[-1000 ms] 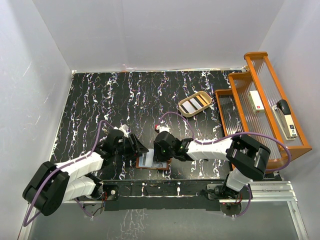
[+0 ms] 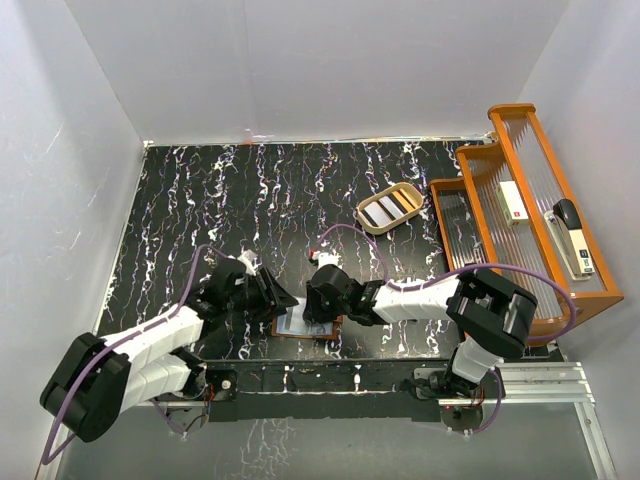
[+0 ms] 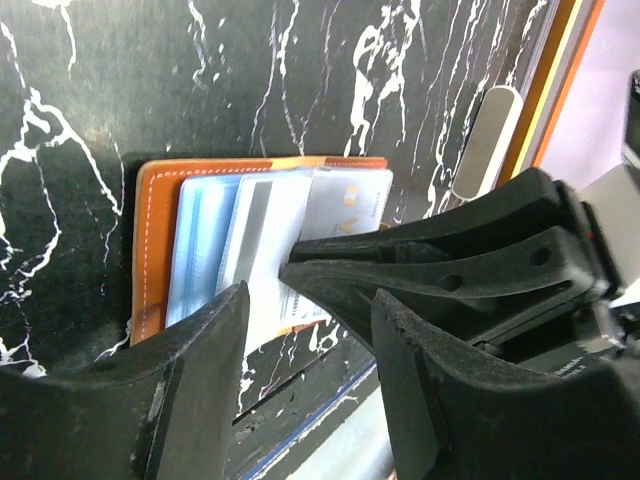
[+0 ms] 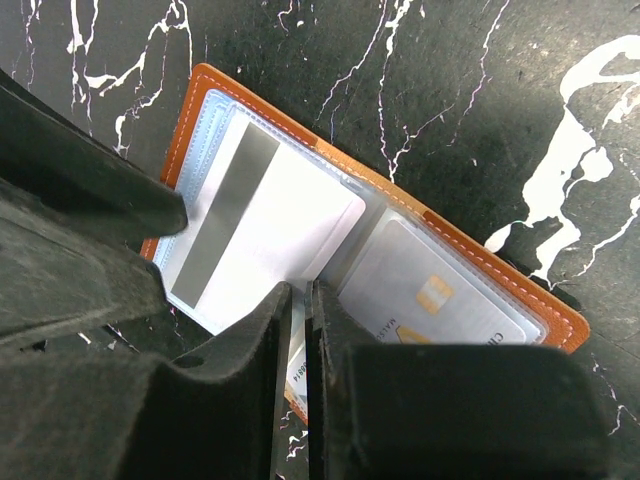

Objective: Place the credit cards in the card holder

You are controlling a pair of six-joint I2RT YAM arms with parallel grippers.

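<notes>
An orange card holder (image 4: pixel 546 310) lies open on the black marble table, clear sleeves and cards in it. A white card with a grey stripe (image 4: pixel 262 229) is in the left sleeve in the right wrist view; a printed card (image 4: pixel 420 280) fills the other. My right gripper is shut on the white card's edge near the middle of the holder. My left gripper is open above the holder, beside the right one, its fingers also showing at the left of the right wrist view.
A tan tray of cards (image 2: pixel 389 208) lies behind at the right. A wooden rack (image 2: pixel 505 160) stands along the right edge with a box and other items. The back left of the table is clear.
The grippers have shifted only slightly over the holder, and the left arm's elbow has moved a little. Finer change at the cards is too small to tell.
</notes>
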